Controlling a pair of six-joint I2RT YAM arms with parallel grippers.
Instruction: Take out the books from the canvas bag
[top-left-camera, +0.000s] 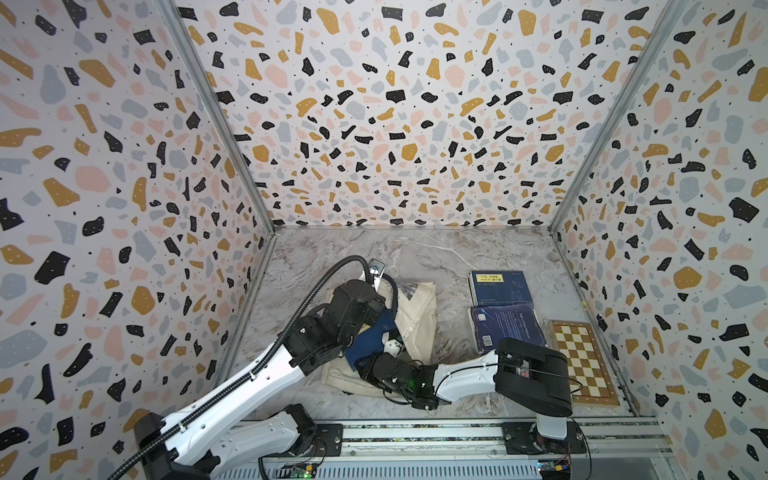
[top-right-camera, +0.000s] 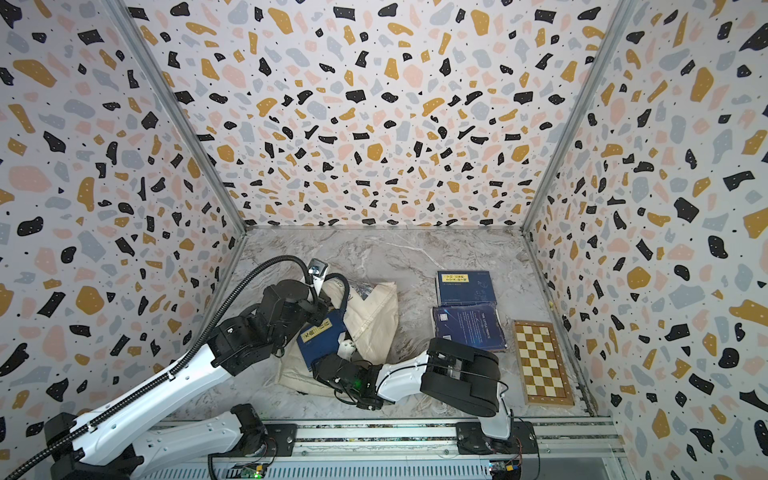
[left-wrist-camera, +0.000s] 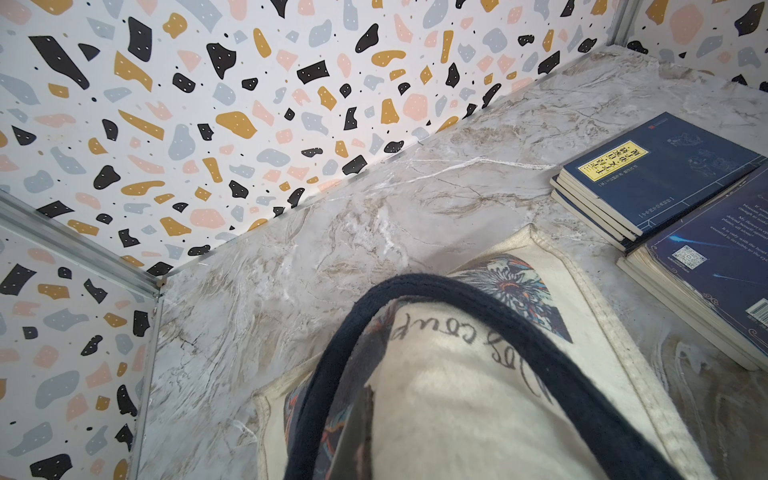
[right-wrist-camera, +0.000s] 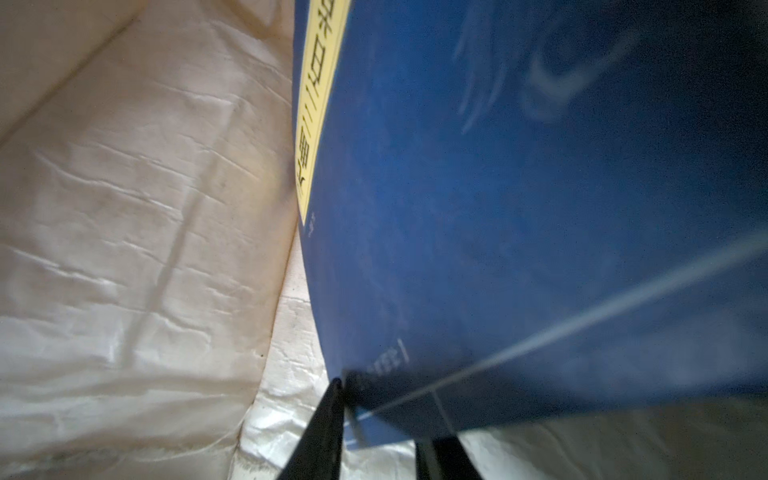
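The cream canvas bag (top-left-camera: 417, 320) lies mouth toward the front, its dark handle (left-wrist-camera: 408, 286) arching in the left wrist view. Inside its opening rests a blue book (top-right-camera: 323, 336) with a yellow label, large in the right wrist view. Over the bag's upper side is my left gripper (top-left-camera: 374, 307); it is shut, its fingertips hidden, and the cloth bulges up beneath it. My right gripper is part open at the lower corner of the book (right-wrist-camera: 496, 208), one finger to each side of that corner; a firm hold does not show.
Blue books (top-left-camera: 500, 288) lie on the table right of the bag, with a purple-blue book (top-left-camera: 506, 326) in front of them. A chessboard (top-left-camera: 582, 361) sits at the far right. The marble table (top-left-camera: 320, 249) behind the bag is clear.
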